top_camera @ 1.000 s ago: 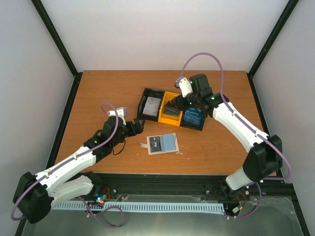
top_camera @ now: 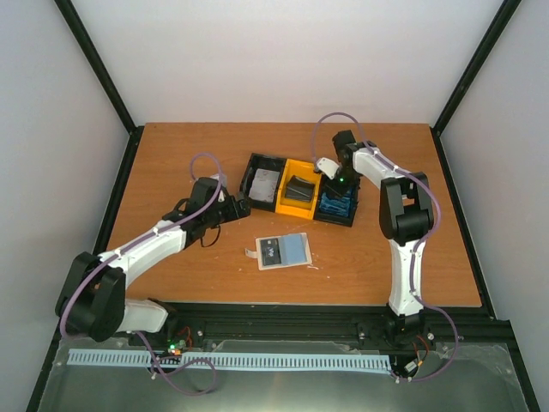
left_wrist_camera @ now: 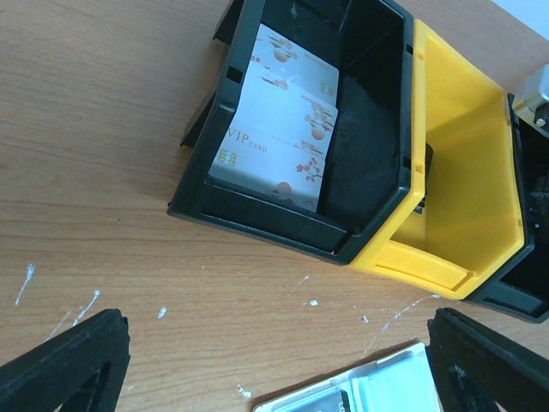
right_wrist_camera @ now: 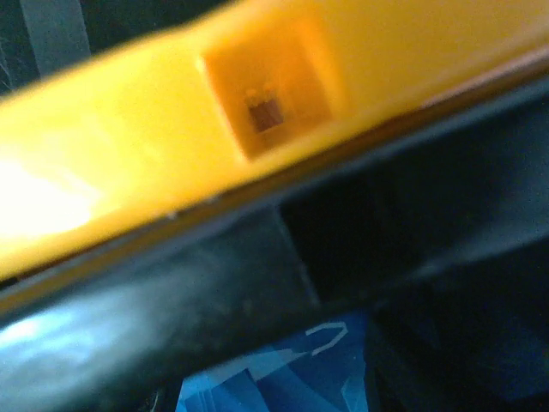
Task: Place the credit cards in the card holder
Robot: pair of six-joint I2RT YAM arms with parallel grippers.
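White VIP cards (left_wrist_camera: 279, 129) lie in the left black bin (left_wrist_camera: 283, 236). Dark cards (top_camera: 299, 189) are in the yellow middle bin (left_wrist_camera: 467, 163), and blue cards (top_camera: 335, 204) in the right black bin (top_camera: 347, 219). The card holder (top_camera: 284, 251) lies flat on the table in front, a dark card and a light blue area showing in it. My left gripper is open and empty above the table, between bins and holder. Over the right bin, my right gripper is open, with blue cards (right_wrist_camera: 279, 373) visible below, between its fingers; no hold shows.
The yellow and black bin walls (right_wrist_camera: 171, 266) stand close in front of the right wrist camera. Bare table (top_camera: 395, 266) lies at the front right and also at the front left.
My right gripper has moved right from above the yellow bin to the blue-card bin, and its arm has folded inward. The left arm has shifted slightly. Bins and holder have stayed put.
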